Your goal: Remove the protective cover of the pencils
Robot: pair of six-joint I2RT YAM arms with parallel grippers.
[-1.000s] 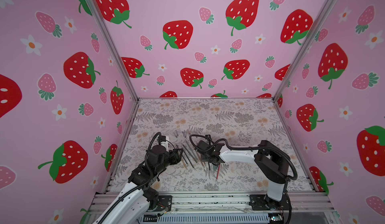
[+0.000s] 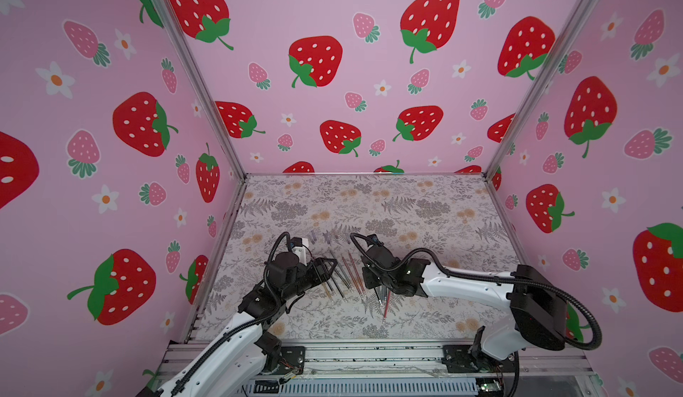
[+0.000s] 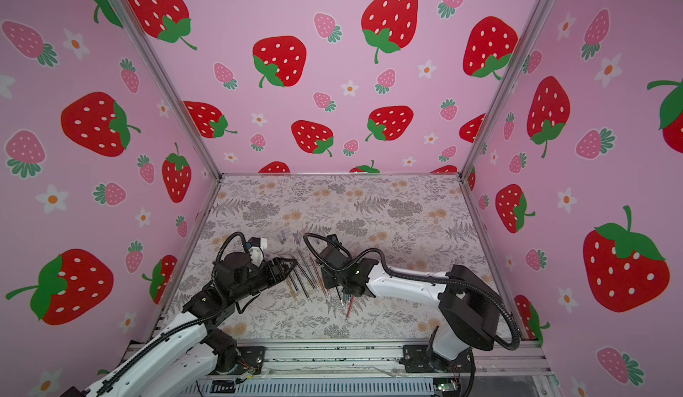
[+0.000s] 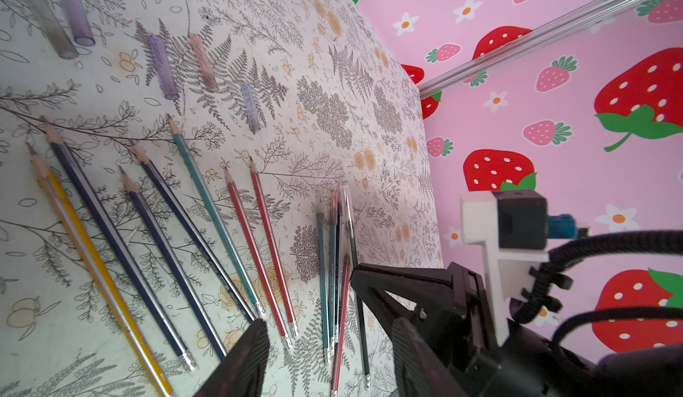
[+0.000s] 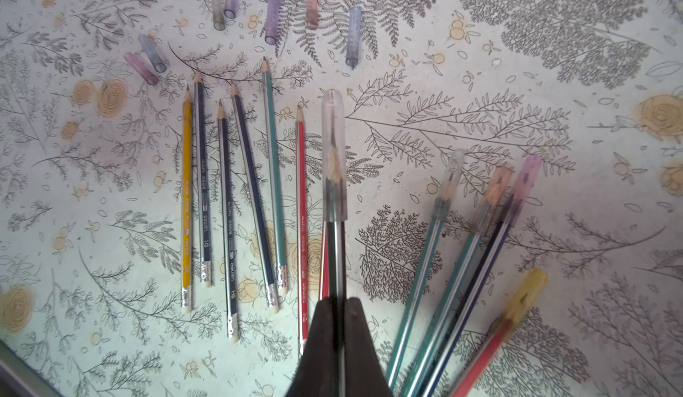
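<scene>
A dark pencil with a clear cover (image 5: 333,130) stands out centrally in the right wrist view, between the fingertips of my right gripper, which is shut on it. My left gripper is open, left of my right one. Uncapped pencils, including a yellow one (image 5: 186,205), dark ones and red ones (image 4: 242,226), lie in a row on the patterned table. To their right lie several capped pencils (image 5: 519,183), one with a yellow cover (image 5: 525,294). Loose translucent covers (image 5: 271,12) lie beyond the uncapped tips.
The back and right of the floral table (image 2: 434,212) are clear. Strawberry-print walls (image 2: 384,69) with metal rails enclose it on the back and both sides.
My right arm has moved toward the front right, its wrist and elbow shifting rightward in the top left view.
</scene>
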